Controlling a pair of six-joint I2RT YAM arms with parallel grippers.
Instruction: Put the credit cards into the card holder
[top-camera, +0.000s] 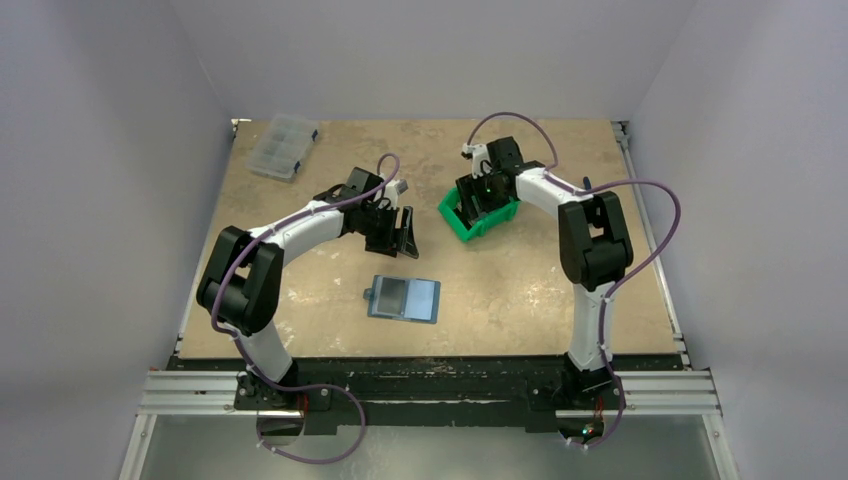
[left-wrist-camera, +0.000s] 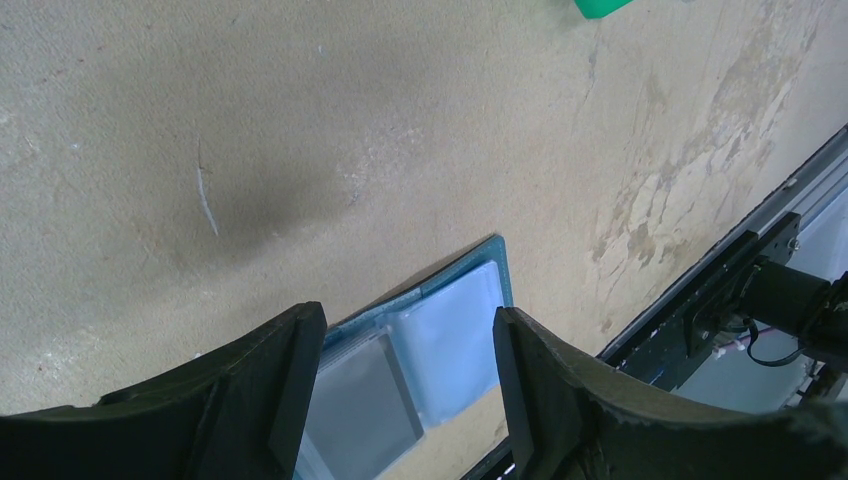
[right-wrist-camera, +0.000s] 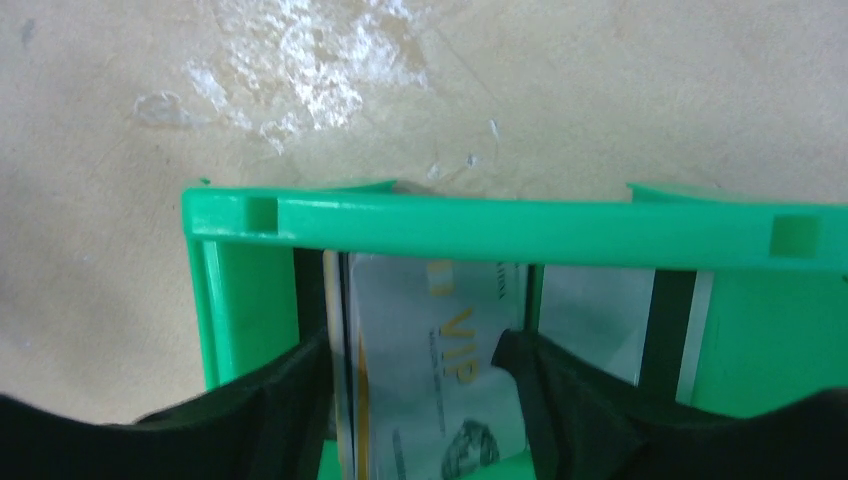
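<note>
Several cards lie inside the green basket (top-camera: 450, 217); in the right wrist view the top one is a grey VIP card (right-wrist-camera: 420, 330). My right gripper is over the basket, its fingers parted on both sides of this card. The right fingertip overlaps the card's edge in the view; whether it touches cannot be told. A blue card holder (top-camera: 403, 299) lies open on the table, with a grey left pocket and a pale blue right side (left-wrist-camera: 450, 340). Above and behind it hangs my left gripper, open and empty.
A clear plastic box (top-camera: 283, 147) stands at the back left. A pale card (right-wrist-camera: 595, 310) lies at the right inside the basket. Bare table surrounds the holder, and the basket's rim (right-wrist-camera: 520, 230) stands close around the right fingers.
</note>
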